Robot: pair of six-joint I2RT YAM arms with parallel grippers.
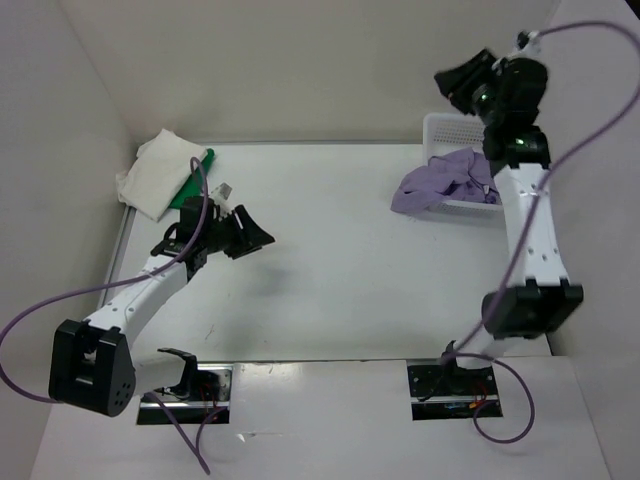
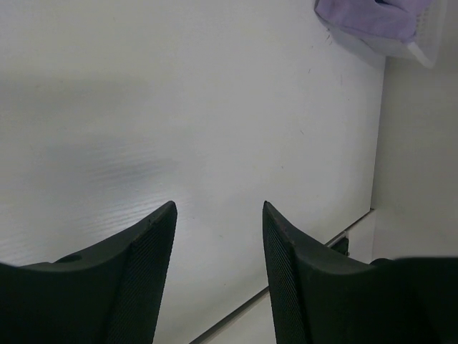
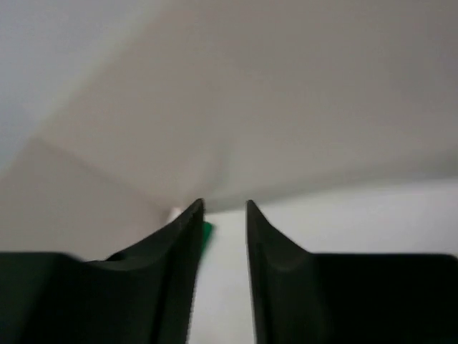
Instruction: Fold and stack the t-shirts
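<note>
A crumpled purple shirt (image 1: 445,182) lies in the white basket (image 1: 436,128) at the back right, one part hanging over its left side onto the table. Up at the basket's back, clear of the shirt, my right gripper (image 1: 447,86) is blurred; its fingers (image 3: 187,236) stand part open with nothing between them. Folded white cloth (image 1: 165,172) and green cloth (image 1: 192,186) lie stacked at the far left. Over the left of the table, my left gripper (image 1: 258,240) is open and empty. Part of the purple shirt (image 2: 368,18) also shows at the left wrist view's top right.
The middle of the white table (image 1: 340,270) is bare. Walls close in the back and both sides. Purple cables (image 1: 590,140) loop along both arms.
</note>
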